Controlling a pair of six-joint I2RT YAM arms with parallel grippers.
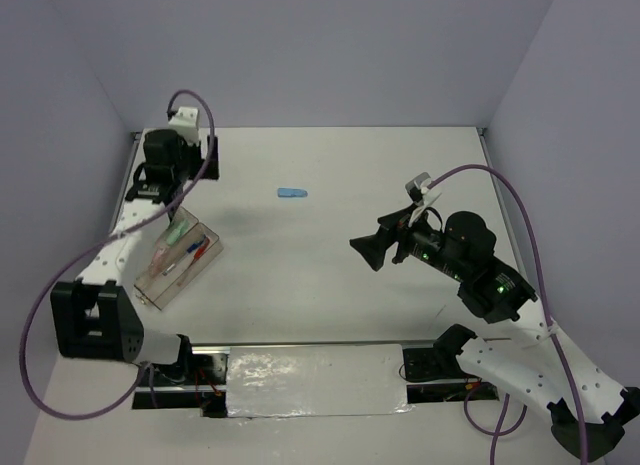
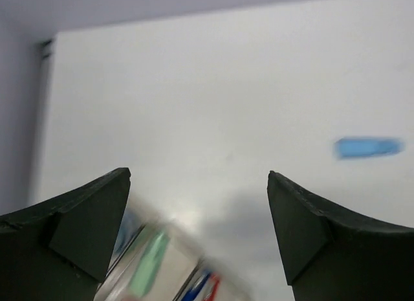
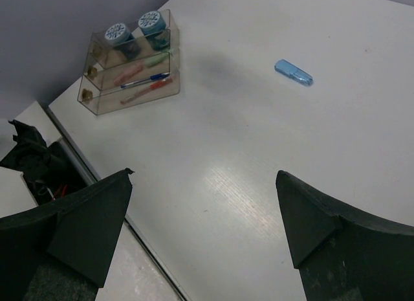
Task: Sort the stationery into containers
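A clear box with compartments (image 3: 145,98) stands at the table's left side. Inside it, the right wrist view shows two round blue-lidded jars (image 3: 119,34) in the back compartment, a green marker (image 3: 158,59) and a pink one (image 3: 129,72) in the middle, and a blue pen (image 3: 145,79) and a red pen (image 3: 147,91) in front. A light blue item (image 1: 292,193) lies alone on the table, left of centre toward the back. Above the box's far end, my left gripper is open and empty. My right gripper, also open, hovers over the right half with nothing between its fingers.
The white table (image 1: 330,295) is bare between the arms except for the light blue item. Walls (image 1: 310,55) rise at the back and both sides. Along the front edge runs a rail with a clear sheet (image 1: 315,380) beyond it. Purple cables (image 1: 540,245) loop beside both arms.
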